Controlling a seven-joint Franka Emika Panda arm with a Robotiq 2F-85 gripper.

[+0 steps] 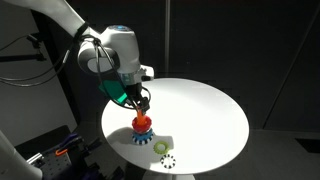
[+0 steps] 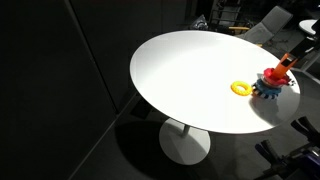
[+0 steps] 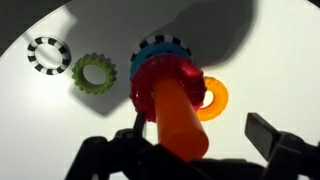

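An upright orange peg (image 3: 178,112) rises through a red ring (image 3: 147,82), which rests on a blue piece (image 3: 165,47) with a black-and-white edge. In exterior view 1 this stack stands near the front left of the round table, the red ring (image 1: 142,125) below the orange peg (image 1: 141,115). My gripper is open above it, its dark fingers (image 3: 280,146) apart on either side of the peg. A green ring (image 3: 93,73) and a black-and-white ring (image 3: 49,56) lie flat to the left in the wrist view. A yellow-orange ring (image 3: 213,99) lies beside the stack.
The white round table (image 1: 205,115) is bare over its right and far parts. The yellow-orange ring (image 2: 241,88) lies flat close to the stack in exterior view 2. Dark curtains hang behind the table.
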